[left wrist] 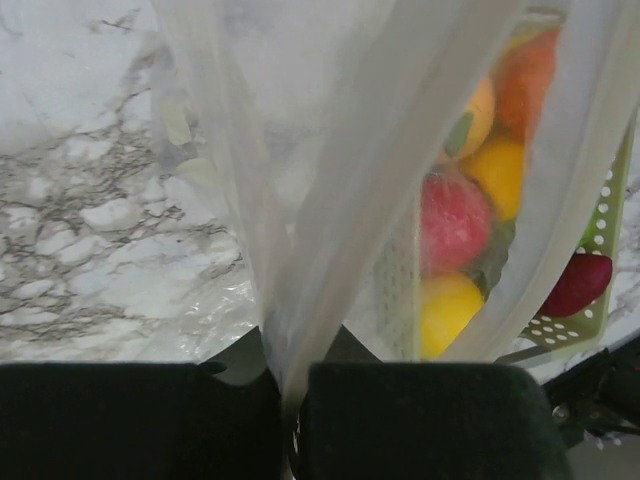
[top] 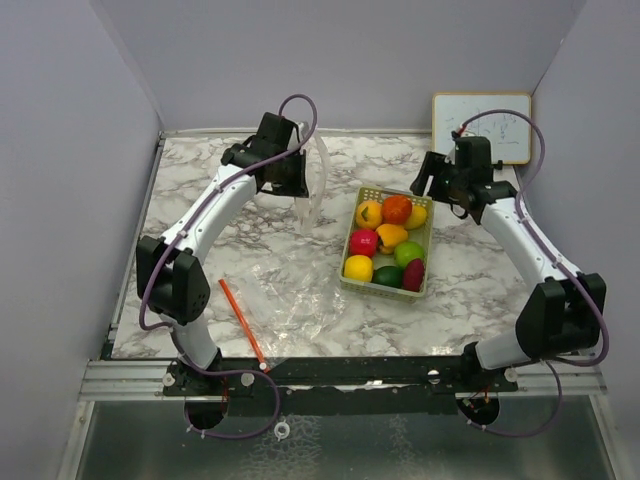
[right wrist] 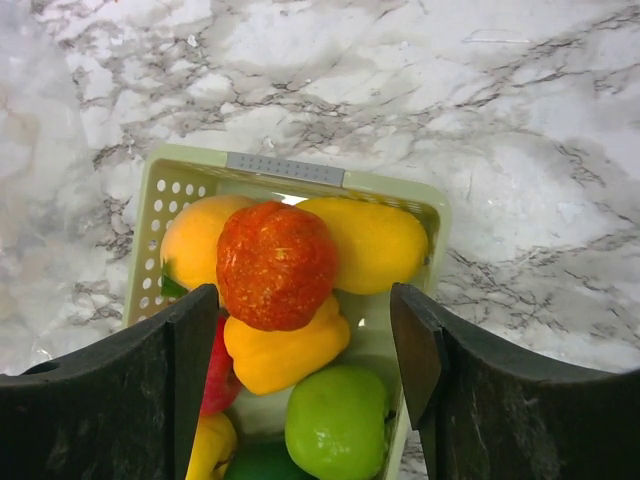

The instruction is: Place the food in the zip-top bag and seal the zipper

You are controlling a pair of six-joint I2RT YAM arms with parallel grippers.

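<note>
A clear zip top bag is pinched at its edge by my left gripper, which is shut on it. In the top view that gripper is left of the basket, and the bag hangs from it as a pale strip. A pale green basket holds the food: an orange-red round piece, a yellow pepper, a green apple, a red apple and several other pieces. My right gripper stands open above the basket's upper end, nothing in its grasp.
Clear plastic lies flat on the marble table, left of the basket. An orange-red stick lies along its left side. A whiteboard stands at the back right. Bare table surrounds the basket's far and right sides.
</note>
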